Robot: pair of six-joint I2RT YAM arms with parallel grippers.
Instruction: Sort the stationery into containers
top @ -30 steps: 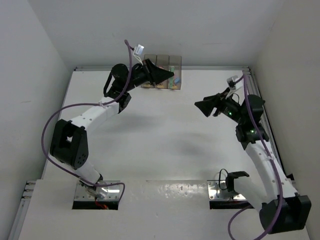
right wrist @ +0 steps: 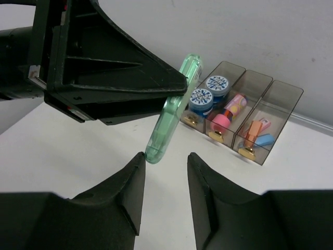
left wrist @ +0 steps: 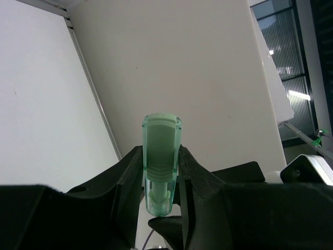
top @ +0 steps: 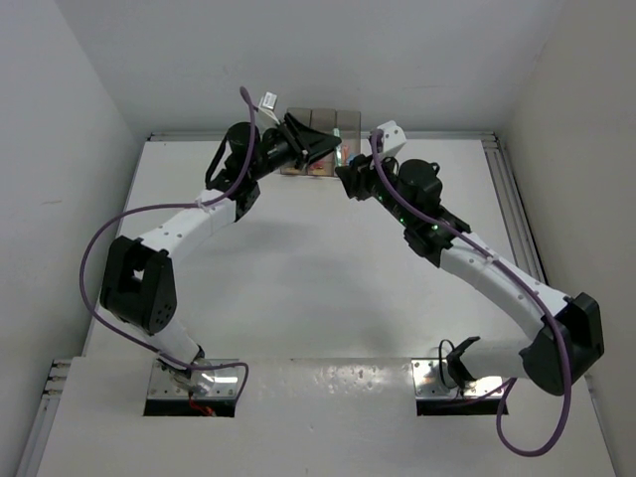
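A translucent mint-green stick (left wrist: 160,156) is clamped in my left gripper, which also shows in the top view (top: 328,141). In the right wrist view the stick (right wrist: 162,133) slants downward out of the left gripper's black fingers. My right gripper stands open just in front of the stick's lower end, its fingertips on either side, nothing clearly held between them. Beyond, a clear three-compartment organizer (right wrist: 289,96) holds blue-lidded jars (right wrist: 217,84), a pink cylinder (right wrist: 222,121) and small orange, pink and blue pieces (right wrist: 255,130).
The white table (top: 308,288) is bare in the middle and front. Both arms meet near the back centre, in front of the organizer. Walls rise at the back and both sides.
The right arm has swung inward from the right to meet the left gripper. The left gripper has moved slightly leftward over the last second, keeping its place near the organizer.
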